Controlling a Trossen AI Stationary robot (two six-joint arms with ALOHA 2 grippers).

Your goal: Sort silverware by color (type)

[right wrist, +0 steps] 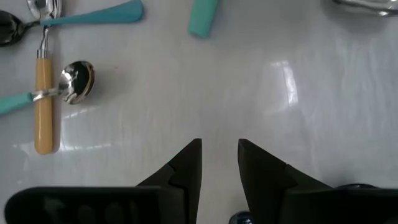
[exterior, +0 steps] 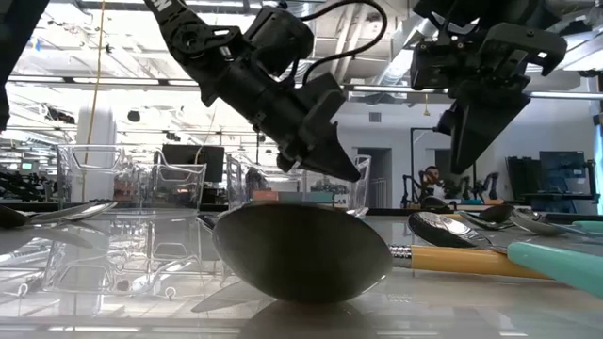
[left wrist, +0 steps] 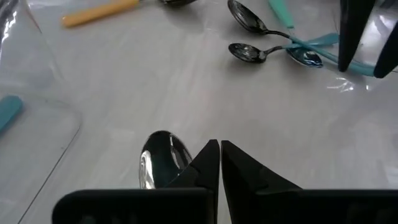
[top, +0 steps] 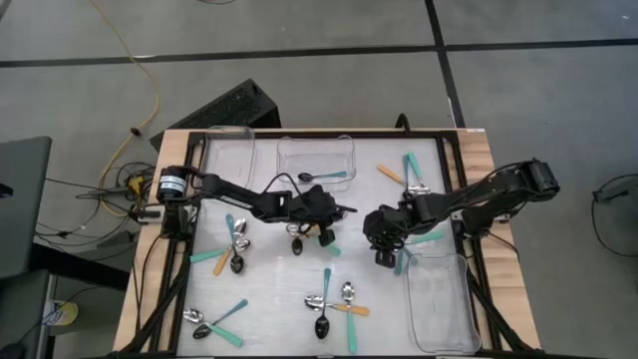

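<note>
My left gripper is shut with its fingertips together and nothing between them. A shiny spoon bowl (left wrist: 160,155) shows just beyond its left finger, the rest hidden by that finger. In the high view this gripper hangs over the middle cluster, where a dark spoon (top: 297,246) and a green handle (top: 332,249) show. My right gripper stands open and empty over bare table. Yellow-handled (top: 360,310), green-handled (top: 352,329) and blue-handled (top: 327,284) pieces cross at the front. More mixed silverware lies front left, at left centre and at the right.
Clear bins stand at back left (top: 231,130), back centre (top: 345,140) and front right (top: 412,299). A blue-handled spoon (top: 321,177) lies in the back centre one. The right arm's end is close to the left gripper. Open table separates the clusters.
</note>
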